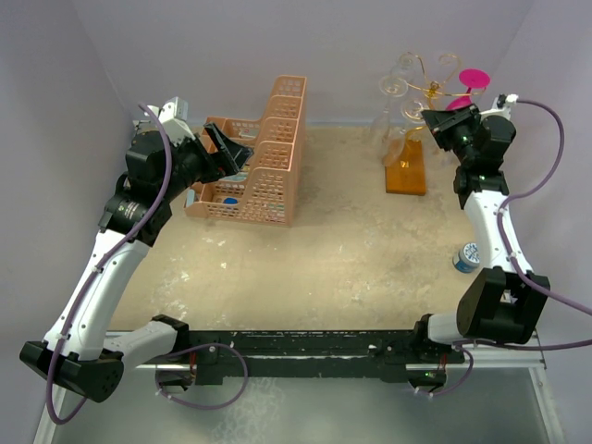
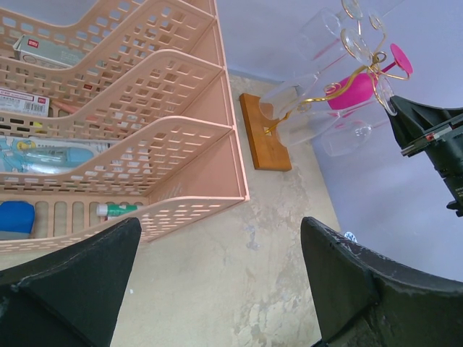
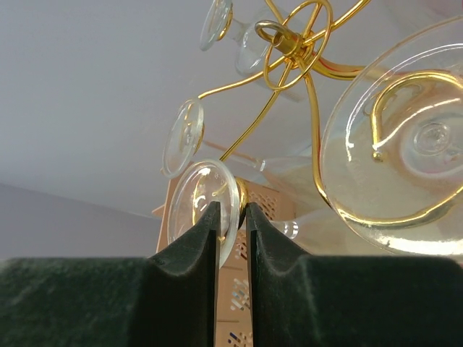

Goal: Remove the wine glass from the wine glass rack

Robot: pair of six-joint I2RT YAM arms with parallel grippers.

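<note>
A gold wine glass rack (image 1: 432,91) on a wooden base (image 1: 405,181) holds several hanging clear glasses and a pink one (image 1: 474,78) at the back right. My right gripper (image 1: 427,120) is at the near side of the rack; in the right wrist view its fingertips (image 3: 256,222) are at the edge of a clear glass foot (image 3: 195,202), close together; whether they grip it I cannot tell for sure. My left gripper (image 1: 233,155) stands open with nothing between its fingers, over the plastic organizer.
A pink tiered organizer (image 1: 277,203) with small items stands left of centre. A small blue-lidded jar (image 1: 468,256) lies near the right arm. The middle of the table is clear.
</note>
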